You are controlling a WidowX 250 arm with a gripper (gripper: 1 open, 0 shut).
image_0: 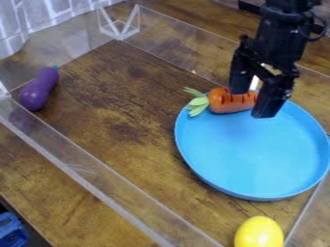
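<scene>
My black gripper (254, 82) is open at the upper right, its fingers pointing down on either side of an orange toy carrot (230, 102) with pale green leaves. The carrot lies on the upper left rim area of a round blue plate (245, 157). Whether the fingers touch the carrot I cannot tell.
A purple eggplant (39, 89) lies on the wooden table (116, 145) at left. A yellow egg-shaped object (258, 233) sits at bottom right. Clear plastic walls border the area, and a blue item (11, 230) is at bottom left. The middle-left table is clear.
</scene>
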